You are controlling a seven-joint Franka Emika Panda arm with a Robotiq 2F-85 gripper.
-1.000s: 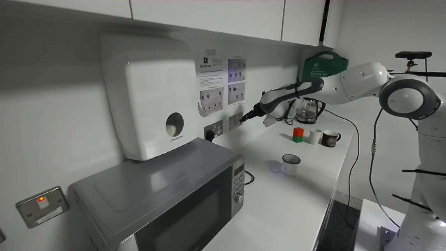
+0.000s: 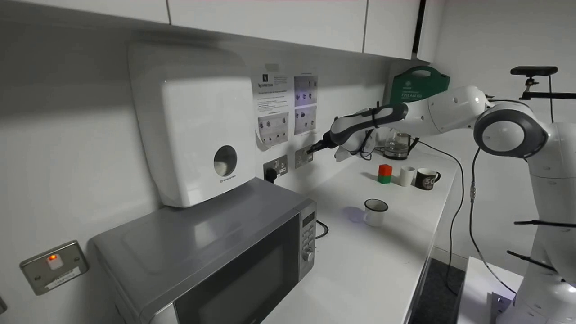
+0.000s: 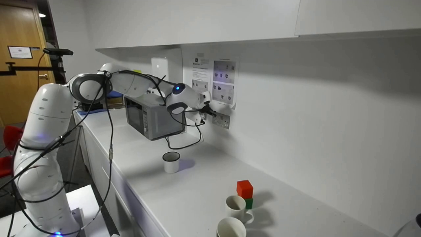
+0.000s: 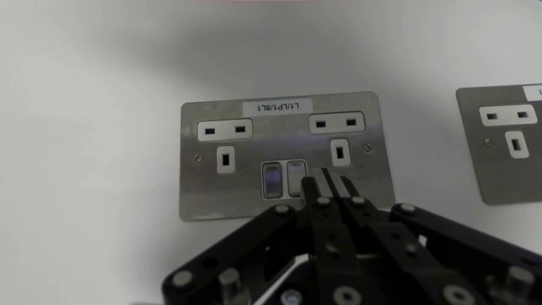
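Observation:
A brushed-metal double wall socket [image 4: 284,140] fills the middle of the wrist view, its label upside down. Two rocker switches sit side by side in its lower middle: a dark left switch [image 4: 272,180] and a lighter right switch [image 4: 296,178]. My gripper is shut, with nothing seen between its fingers. The tips appear just right of the lighter switch and below the right-hand socket holes; whether they touch the plate I cannot tell. In exterior view 2 the gripper [image 3: 214,113] is close to the wall, by the left part of the same socket [image 3: 221,120].
Another socket plate [image 4: 505,173] lies to the right in the wrist view. Below the arm, the counter [image 2: 356,259] holds a microwave [image 2: 205,232], a white mug [image 2: 375,213], red and green blocks [image 2: 384,173], more mugs and a glass kettle [image 2: 398,146]. Cables hang from the arm.
The arm has shifted toward the wall and slightly to the left in exterior view 1, and the gripper's tips sit a little higher on the socket. Counter objects have not moved.

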